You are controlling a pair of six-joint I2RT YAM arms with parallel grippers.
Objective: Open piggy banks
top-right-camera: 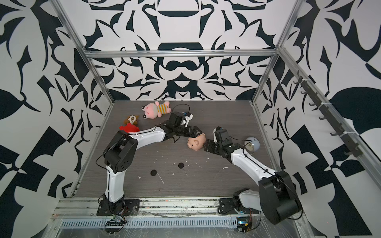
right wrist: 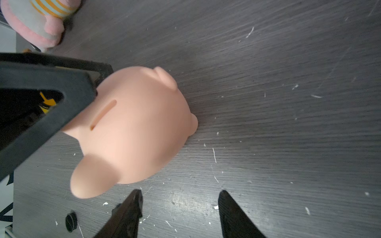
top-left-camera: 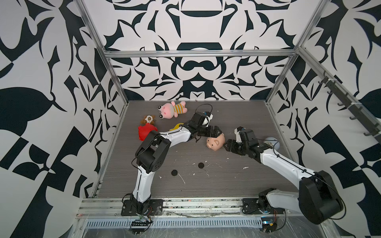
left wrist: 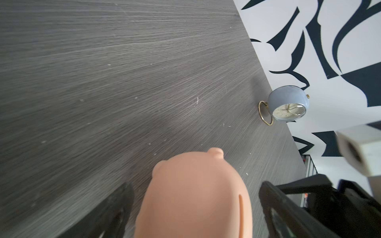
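The pink piggy bank [top-left-camera: 215, 143] [top-right-camera: 195, 142] sits mid-table between the grippers. My left gripper [top-left-camera: 214, 130] is open over its top, fingers either side of it in the left wrist view, where the coin slot shows. My right gripper [top-left-camera: 231, 146] stands just to its right, fingers apart with nothing between them; in the right wrist view the pig is above and left of the fingertips.
A pink striped plush [top-left-camera: 169, 110], a small brown plush [top-left-camera: 148, 119] and a red object [top-left-camera: 146, 130] lie at back left. A yellow item is partly hidden by the left arm. A blue clock [top-right-camera: 252, 146] stands at right. Two black discs lie in front.
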